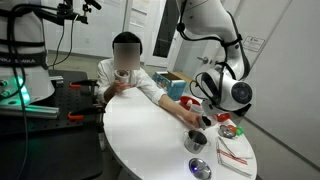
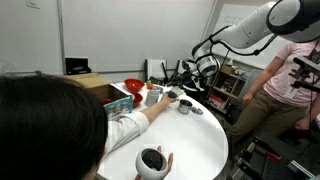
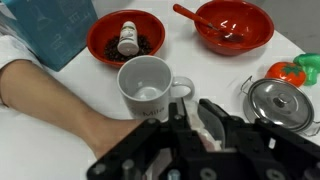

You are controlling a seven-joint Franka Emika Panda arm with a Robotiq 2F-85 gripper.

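Note:
My gripper is low over the table, its dark fingers closed around something pale (image 3: 207, 132). What that thing is cannot be made out. A person's hand (image 1: 194, 119) reaches in right beside the fingers; in the wrist view the forearm (image 3: 98, 122) enters from the left and the fingers are partly hidden under the gripper. A white mug (image 3: 146, 84) stands just beyond the hand. In the first exterior view, a metal pot (image 1: 195, 142) sits in front of the gripper.
Behind the mug are a red bowl of dark bits (image 3: 104, 32), with a small white bottle (image 3: 128, 40), and another red bowl (image 3: 238, 28). A pot lid (image 3: 279, 102) and red tomato (image 3: 288, 72) lie to the right. In the first exterior view, the left part of the white table (image 1: 140, 130) is bare.

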